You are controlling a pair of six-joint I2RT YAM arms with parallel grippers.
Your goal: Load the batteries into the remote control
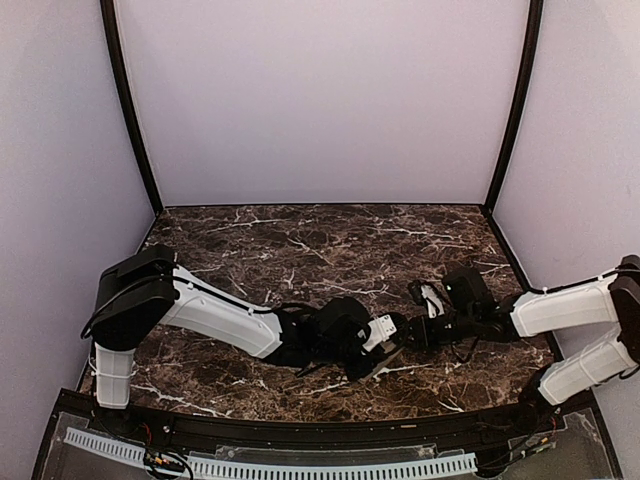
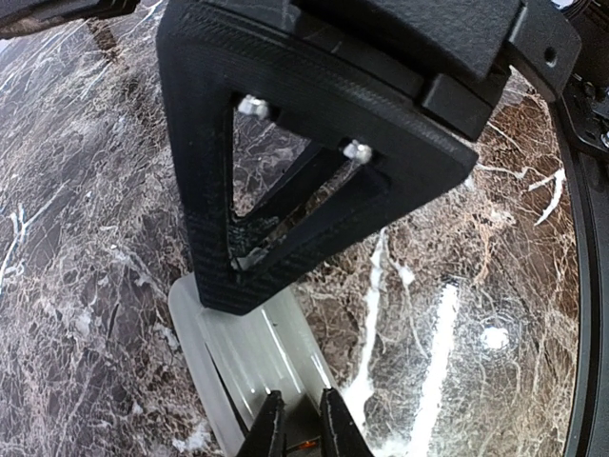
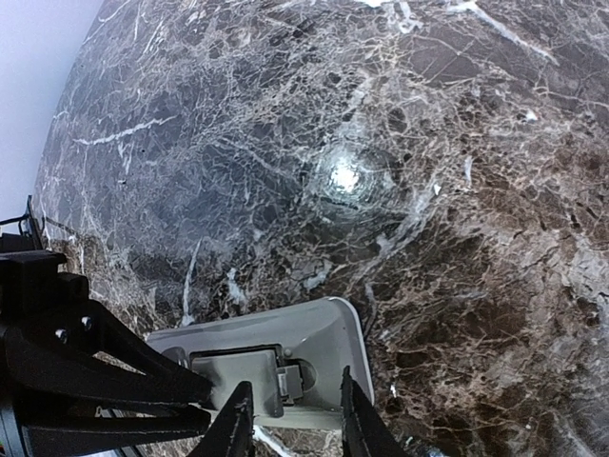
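A pale grey remote control lies on the marble table, back up, with its compartment in view in the right wrist view (image 3: 314,333). My left gripper is shut on the remote at the bottom of the left wrist view; in the top view it is low at the center. My right gripper is over the remote's end, its dark fingers either side of the latch tab on the battery cover; in the left wrist view its black frame hangs above the remote. It looks open. I cannot make out any batteries.
The marble tabletop (image 1: 320,240) is bare behind both arms. Pale walls (image 1: 320,100) enclose it at the back and sides, and a dark rail (image 1: 300,430) runs along the front edge.
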